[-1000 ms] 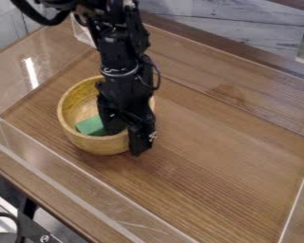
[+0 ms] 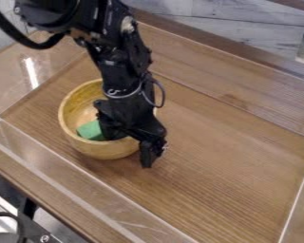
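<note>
A tan bowl (image 2: 79, 104) sits on the left part of the wooden table, with a green object (image 2: 91, 129) inside it, partly covered by the black gripper (image 2: 129, 142). The gripper is low over the bowl's right side, its fingers spread open, one reaching past the right rim. The arm hides much of the bowl's interior and back; whether the fingers touch the green object is unclear.
The table (image 2: 231, 171) is clear to the right of the bowl. Its front left edge runs below the bowl, and a pale wood wall stands behind at the top.
The arm has shifted slightly, with its upper part leaning further left. The gripper remains low over the bowl, and the bowl and green object look much the same.
</note>
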